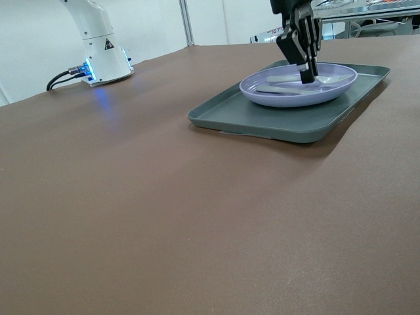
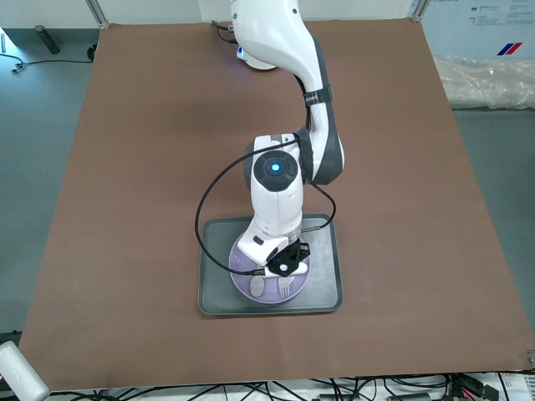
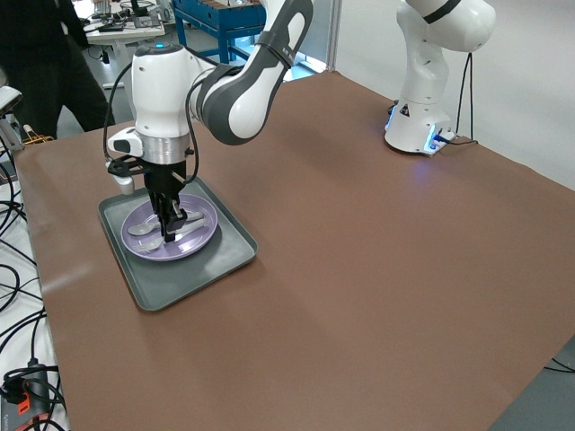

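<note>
A grey-green tray (image 2: 326,292) holds a lavender plate (image 3: 196,235) with a pale spoon (image 2: 257,286) and fork (image 2: 285,286) on it. My black gripper (image 1: 307,73) points down over the plate, its fingertips low at the cutlery, as the top and right views show. In the left view the wrist hides the fingertips. Whether they are open or shut on anything I cannot tell.
The brown table (image 3: 359,296) is clear around the tray. My own white arm base (image 3: 418,126) stands at the far edge, with cables. Cables and equipment lie along the near edge.
</note>
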